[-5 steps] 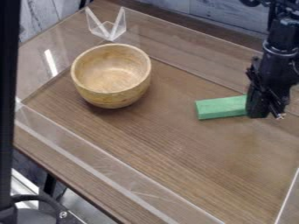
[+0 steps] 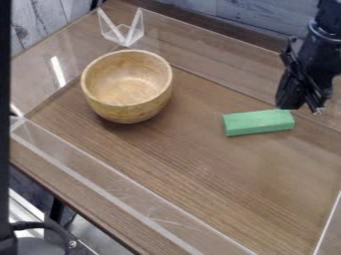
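Observation:
A black gripper (image 2: 293, 98) hangs at the right of the camera view, shut with nothing showing between its fingers. It is above and behind a green rectangular block (image 2: 257, 123), which lies flat on the wooden table (image 2: 186, 189), apart from it.
A round wooden bowl (image 2: 126, 85) stands on the left half of the table. A white translucent object (image 2: 120, 30) sits near the back left. The front and middle of the table are clear. Dark hardware sits at the bottom left corner.
The gripper has risen and moved back, away from the green block, uncovering its right end. The block shows no clear movement.

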